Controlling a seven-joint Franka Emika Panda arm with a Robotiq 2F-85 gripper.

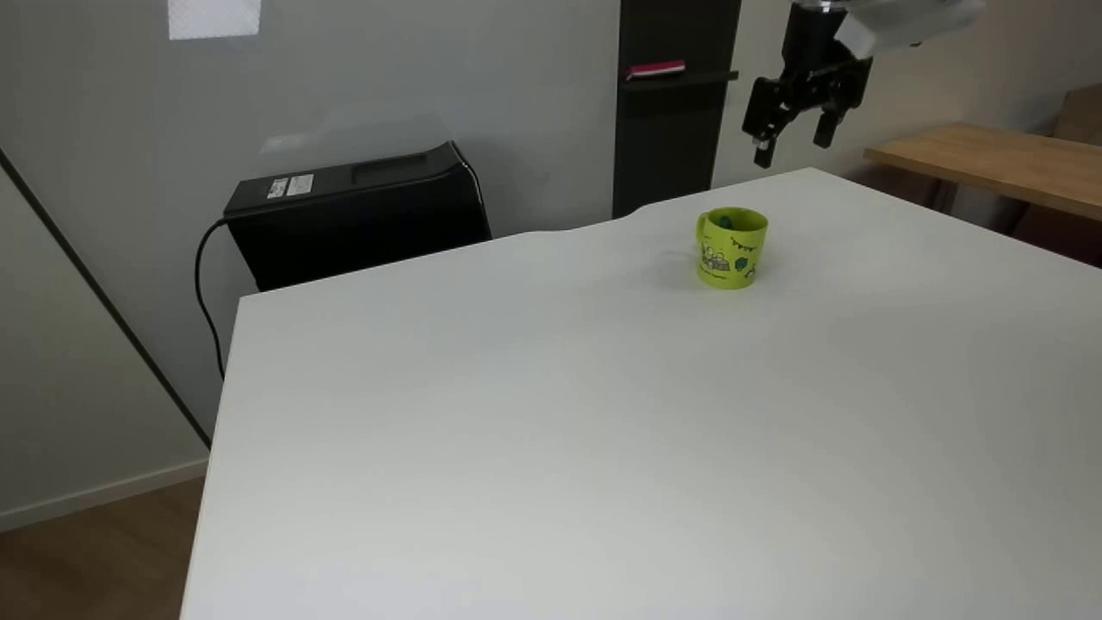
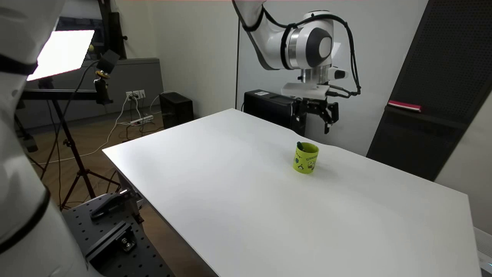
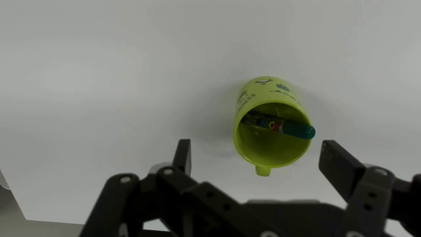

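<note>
A lime-green mug with small printed figures stands upright on the white table, close to its back edge. Inside it leans a marker with a dark green cap, the cap reaching the rim. In the wrist view the mug's handle points toward the bottom of the picture. My gripper hangs above the table with its fingers wide apart and nothing between them. In both exterior views the gripper is higher than the mug and does not touch it.
The white table is otherwise bare, with wide free room left and in front of the mug. Behind it, off the table, stands a black box-shaped appliance. A wooden table lies beyond on the right.
</note>
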